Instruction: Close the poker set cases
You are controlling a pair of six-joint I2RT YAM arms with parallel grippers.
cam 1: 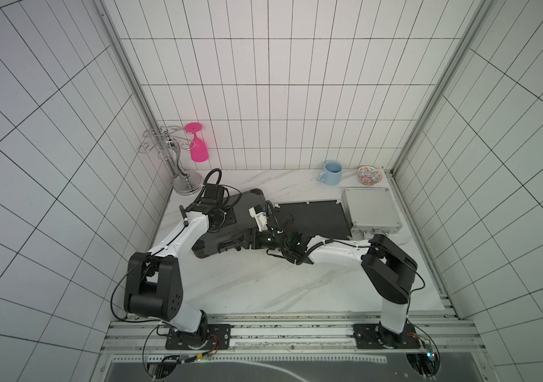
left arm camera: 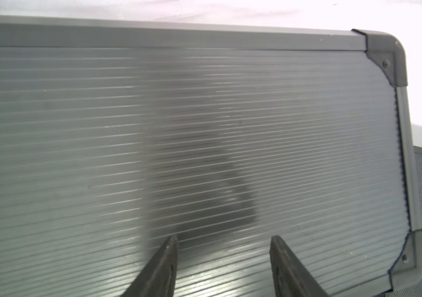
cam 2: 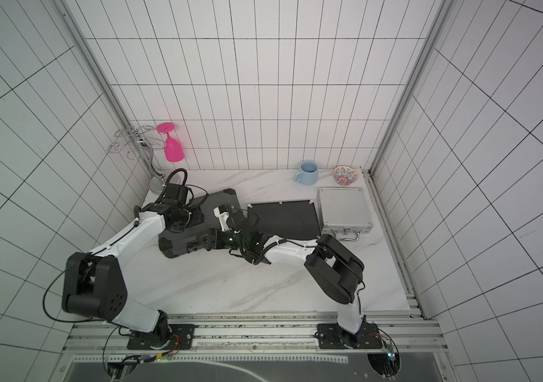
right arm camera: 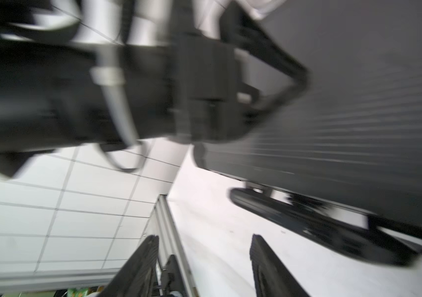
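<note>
The black case lies on the left of the counter with its lid down, slightly turned. Its ribbed lid fills most of the left wrist view. Over this lid is my left gripper, its fingertips apart and nothing seen between them. My right gripper stands open by the case's front side, close to the black handle, with nothing between its fingers. At the right, the silver case lies with its lid down; its handle faces the front.
A dark mat lies between the cases. Behind stand a blue mug and a patterned bowl. A metal stand holding a pink glass is at the back left. The front counter is clear.
</note>
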